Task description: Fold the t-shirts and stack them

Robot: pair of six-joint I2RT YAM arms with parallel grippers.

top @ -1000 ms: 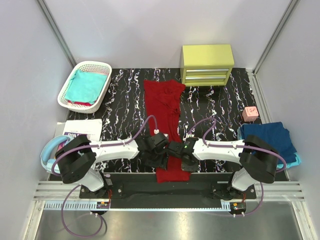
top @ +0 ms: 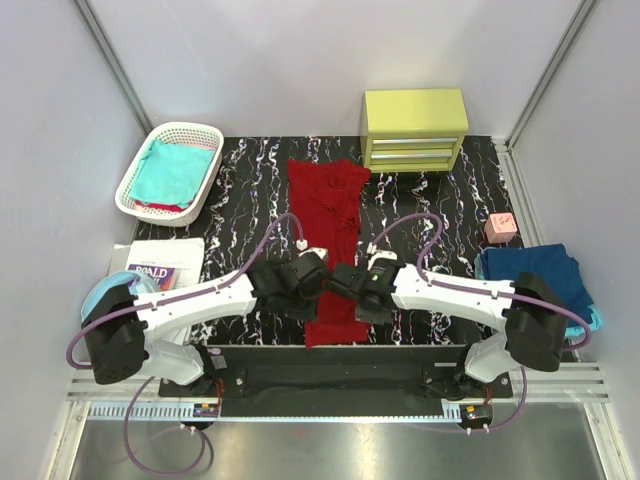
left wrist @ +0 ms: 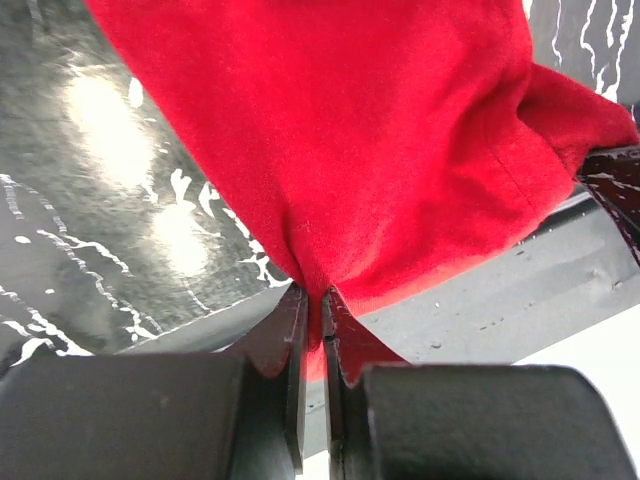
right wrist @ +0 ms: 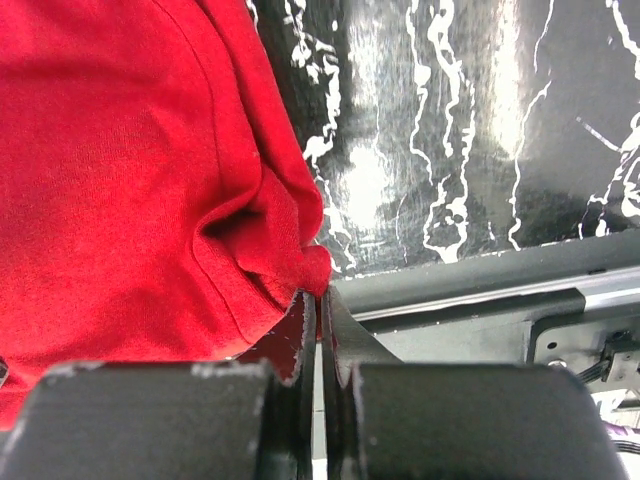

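Observation:
A red t shirt [top: 325, 215] lies lengthwise down the middle of the dark table, its upper end rumpled. Its near end sits by the front edge, partly hidden under both arms. My left gripper is shut on one corner of that near end, the cloth gathered between its fingers. At the opposite corner my right gripper is shut on a small pinch of the red fabric, with folds running to its tips. In the top view a dark blue folded cloth [top: 545, 272] rests at the right edge.
A white basket [top: 212, 165] with turquoise cloth [top: 172, 172] stands at the back left. Below it lies a book [top: 165, 262]. At the back is a yellow-green drawer box [top: 415, 115]; a pink box [top: 500, 228] is on the right. Table left and right of the shirt is partly bare.
Both grippers have shifted slightly left and away from the front edge. The shirt's near end has moved with them, drawn back from over the edge. Earlier, the grippers were nearly still.

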